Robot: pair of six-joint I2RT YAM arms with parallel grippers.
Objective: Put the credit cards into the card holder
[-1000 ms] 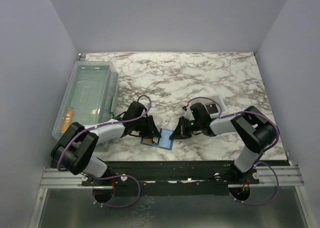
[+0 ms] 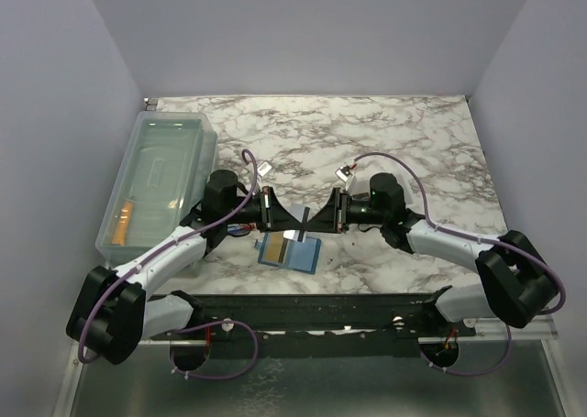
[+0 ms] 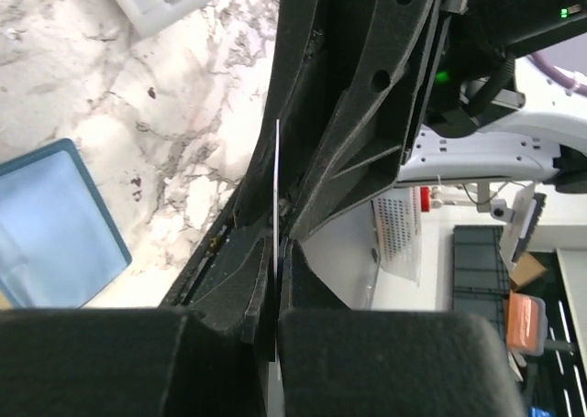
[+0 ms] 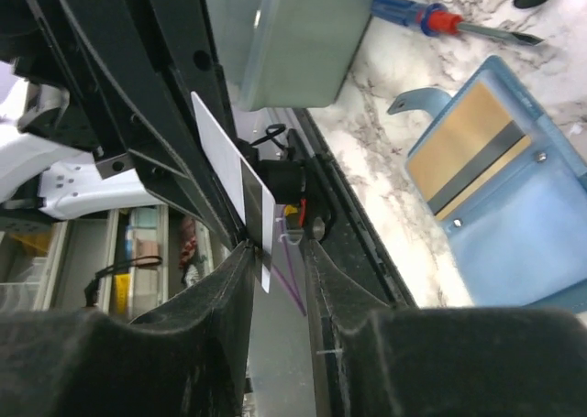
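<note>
A white card with a dark stripe is held up between the two grippers, seen edge-on in the left wrist view (image 3: pixel 276 179). My left gripper (image 2: pixel 284 220) is shut on the card. My right gripper (image 2: pixel 321 217) meets it from the right, its fingers around the card's near end in the right wrist view; how firmly they close is unclear. On the table below lies a blue tray (image 4: pixel 514 243) with tan, striped cards (image 4: pixel 459 147) in it.
A large translucent bin (image 2: pixel 156 179) stands at the left. A screwdriver (image 4: pixel 413 14) lies near it. A white object (image 3: pixel 156 0) sits on the right of the table, partly behind my right arm. The back of the marble table is clear.
Both grippers have risen from over the blue tray, the left carrying the card, and the right has moved in to meet the left at the card.
</note>
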